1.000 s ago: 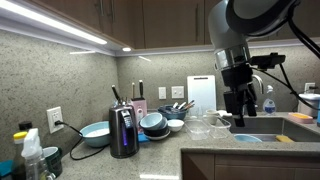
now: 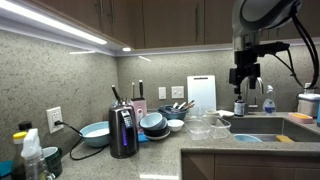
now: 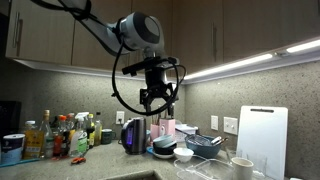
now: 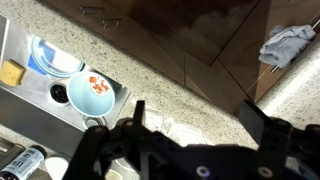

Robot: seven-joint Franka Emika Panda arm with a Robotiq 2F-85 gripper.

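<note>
My gripper is open, with nothing held between its fingers; bare countertop and clear containers show beneath it in the wrist view. It hangs well above the counter, in front of the sink, in exterior view 1 (image 2: 243, 76). In exterior view 2 the gripper (image 3: 158, 102) is high over the counter too. A light blue bowl (image 4: 90, 96) with orange-red bits inside sits in the sink (image 4: 78, 118), left of the gripper in the wrist view. Beside it lies a blue-rimmed clear dish (image 4: 57, 59).
A dark kettle (image 2: 124, 132), stacked bowls (image 2: 154, 122) and a clear rack (image 2: 208, 128) crowd the counter's back. A yellow sponge (image 4: 12, 72) lies by the sink. A grey cloth (image 4: 287, 44) hangs near a cabinet handle. The counter front (image 2: 225, 143) is clear.
In exterior view 1 my arm has risen and shifted right, away from the counter. The gripper hangs higher than before. The objects on the counter have not moved.
</note>
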